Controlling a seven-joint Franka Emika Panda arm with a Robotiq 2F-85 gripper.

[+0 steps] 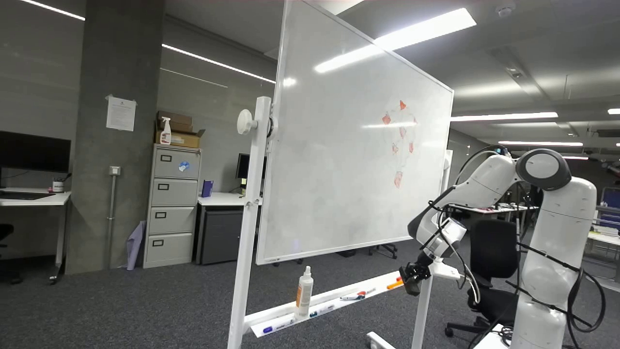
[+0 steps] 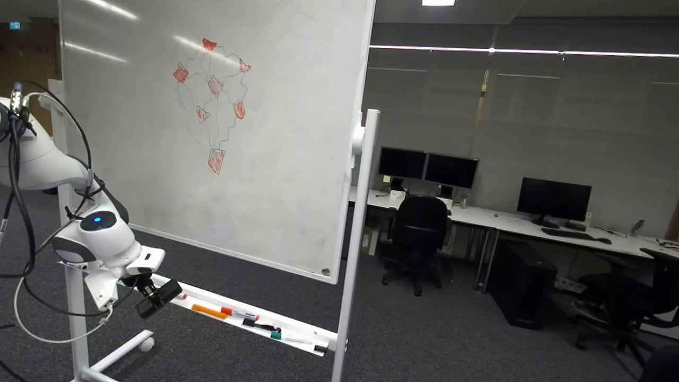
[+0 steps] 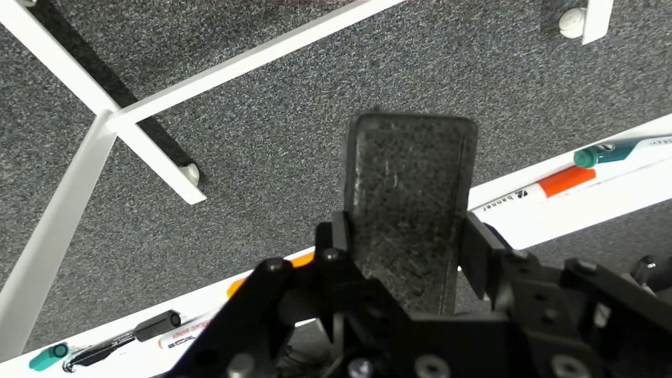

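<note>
A dark rectangular block (image 3: 412, 170), looking like a whiteboard eraser, sits between the fingers of my gripper, which is shut on it. In exterior view 2 the black block (image 2: 162, 298) hangs beside the far end of the pen tray (image 2: 302, 332). My gripper (image 2: 143, 287) is tilted downward there, below the whiteboard (image 2: 280, 184). Exterior view 1 has the gripper (image 1: 414, 271) at the tray's far end. Red-shaded shapes joined by thin lines are drawn on the board (image 1: 337, 174).
The tray carries an orange marker (image 2: 208, 311), a red-capped marker (image 3: 567, 181), a black marker (image 3: 157, 325) and others. A spray bottle (image 1: 303, 293) stands at its other end. A white post (image 1: 423, 311) rises near the gripper. Open carpet lies below.
</note>
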